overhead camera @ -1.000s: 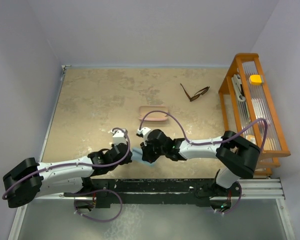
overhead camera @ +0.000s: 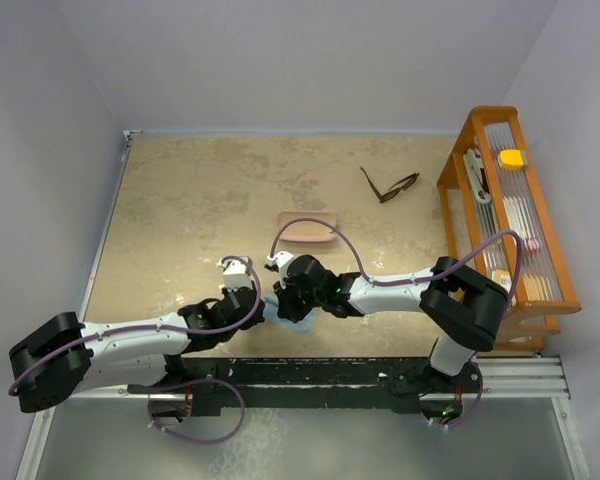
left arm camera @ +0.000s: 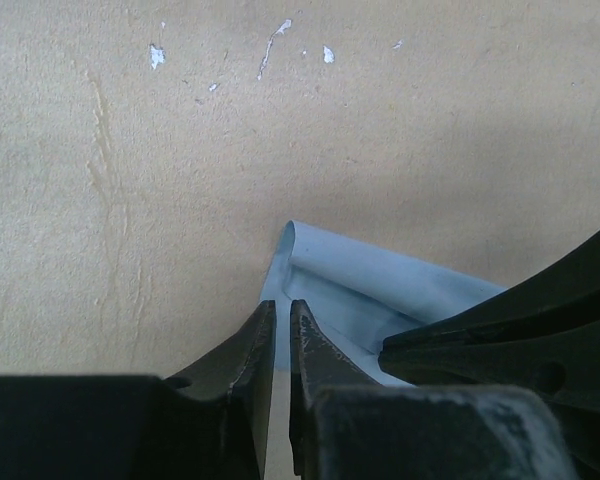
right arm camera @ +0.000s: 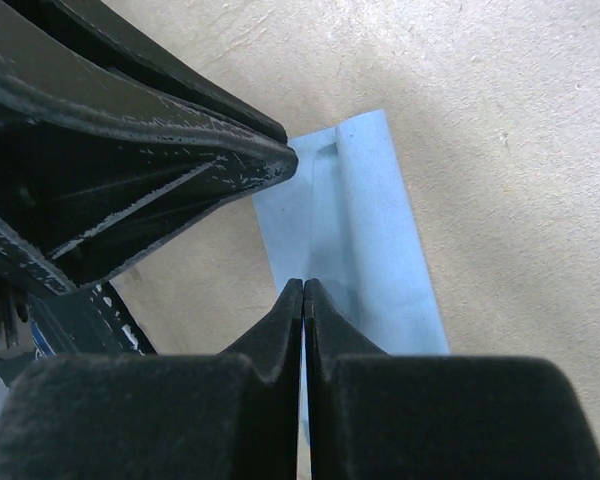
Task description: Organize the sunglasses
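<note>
Dark sunglasses (overhead camera: 388,191) lie at the back right of the table, clear of both arms. A pink open case (overhead camera: 306,233) sits at the centre. A light blue folded cloth lies flat near the front, also filling much of the right wrist view (right arm camera: 380,240). My left gripper is shut low at the cloth's left part; whether any fabric is between its fingertips is unclear. My right gripper is shut low over the cloth beside it, with nothing clearly between its fingertips. The two grippers stand close together.
A wooden rack (overhead camera: 540,240) with wire shelves and small items stands along the right side. The back left of the table (overhead camera: 190,200) is bare.
My right arm has shifted slightly leftward and toward the back, closer to the left gripper. The sunglasses and case have not moved.
</note>
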